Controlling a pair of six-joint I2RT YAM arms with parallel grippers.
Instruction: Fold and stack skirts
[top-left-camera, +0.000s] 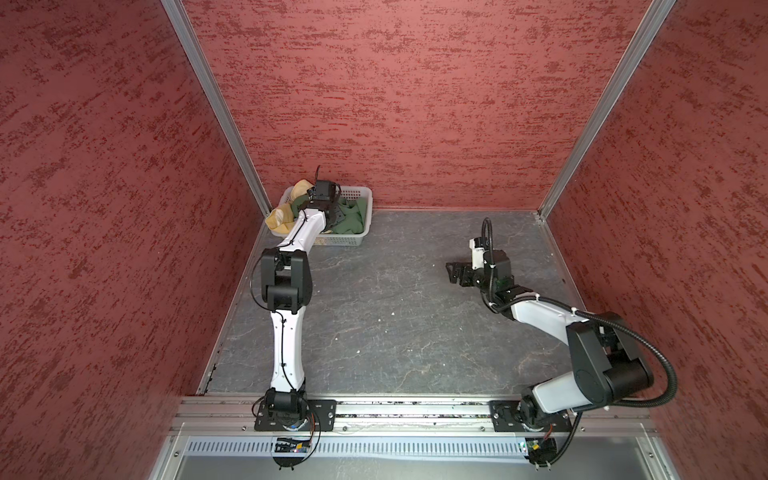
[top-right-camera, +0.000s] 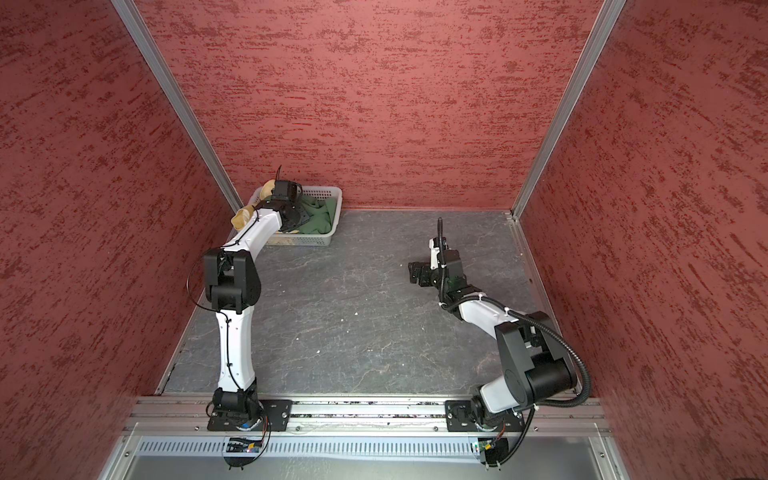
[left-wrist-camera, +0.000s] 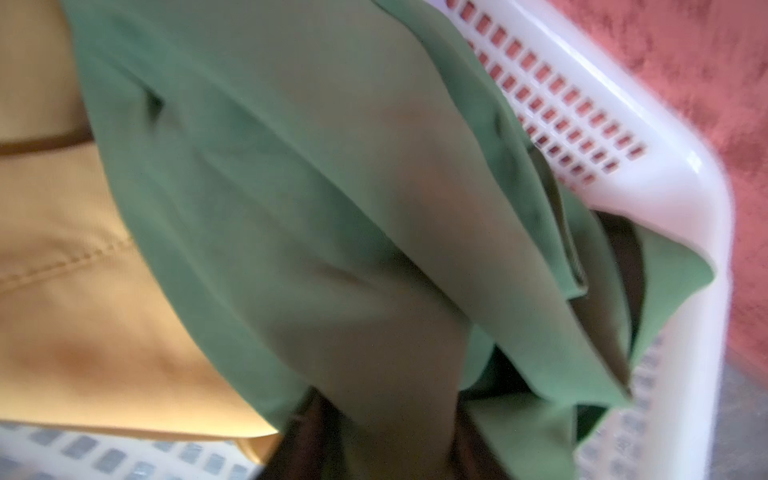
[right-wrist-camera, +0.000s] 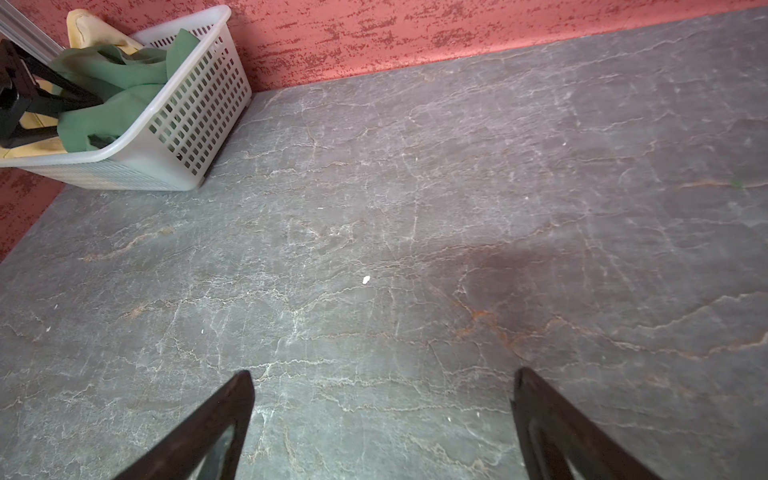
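Observation:
A rumpled green skirt (left-wrist-camera: 240, 192) lies in the white basket (left-wrist-camera: 708, 208), over a tan-yellow skirt (left-wrist-camera: 88, 344) on the left. My left gripper reaches down into the basket. Its blurred fingers (left-wrist-camera: 304, 440) stand apart with a fold of green cloth between them; no firm grip on it shows. In the right wrist view, the left fingers reach in over the green skirt (right-wrist-camera: 112, 120). My right gripper is open and empty above the bare table, seen right of centre in the top left view.
The basket stands at the back left, close to the red back wall (top-left-camera: 448, 120). Grey tabletop (top-left-camera: 400, 312) is clear across the middle and front. Red side walls border the space.

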